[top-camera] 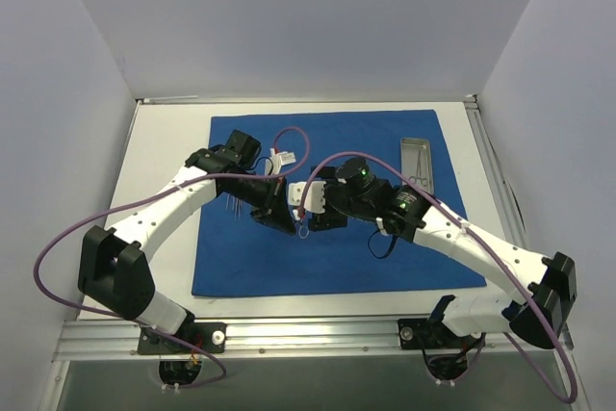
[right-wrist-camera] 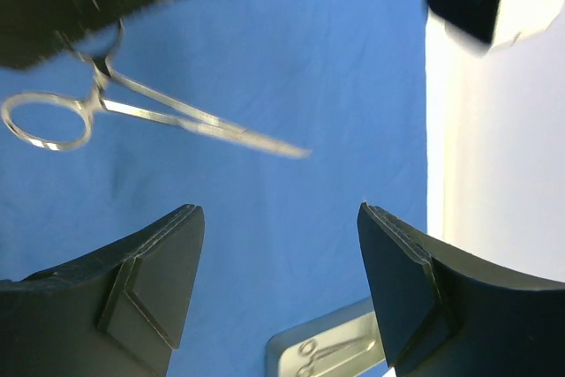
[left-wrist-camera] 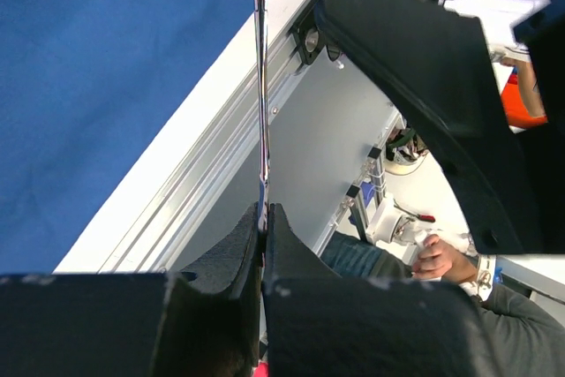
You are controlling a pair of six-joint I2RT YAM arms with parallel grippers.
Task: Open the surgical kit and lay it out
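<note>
A slim steel ringed clamp (right-wrist-camera: 199, 121) is seen in the right wrist view beneath a blurred black part of the left arm. Edge-on, its bright shaft (left-wrist-camera: 263, 86) rises from my left gripper, which is shut on it. From above, a ring of the clamp (top-camera: 303, 232) shows between the two arms; most of the rest is covered. My right gripper stands open close to the clamp, with blue cloth (right-wrist-camera: 274, 253) and a corner of the metal tray seen between its fingers. The metal tray (top-camera: 417, 153) lies at the right side of the cloth and holds ringed instruments (right-wrist-camera: 331, 355).
Several thin instruments (top-camera: 234, 205) lie on the cloth at the left, partly under the left arm. A purple cable (top-camera: 423, 195) loops over each arm. Bare cloth (top-camera: 337, 274) spreads in front of the grippers.
</note>
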